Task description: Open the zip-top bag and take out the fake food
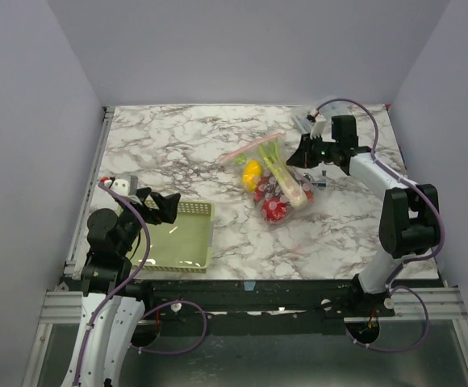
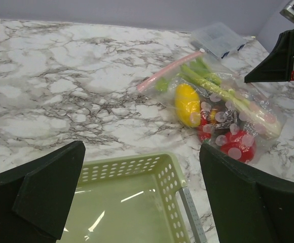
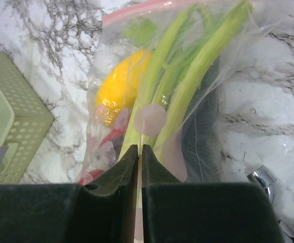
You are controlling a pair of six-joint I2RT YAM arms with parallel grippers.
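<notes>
A clear zip-top bag (image 1: 270, 189) with a pink seal holds fake food: celery (image 3: 203, 61), a yellow piece (image 2: 187, 104) and red pieces (image 2: 241, 144). My right gripper is shut on the bag's plastic, above the bag's right part in the top view. My left gripper (image 1: 157, 205) is open over the green basket (image 1: 169, 242), well left of the bag, with nothing between its fingers.
A clear lidded box (image 2: 215, 40) stands at the back right. Metal pieces (image 3: 263, 177) lie right of the bag. The marble surface is free at the back left and front centre.
</notes>
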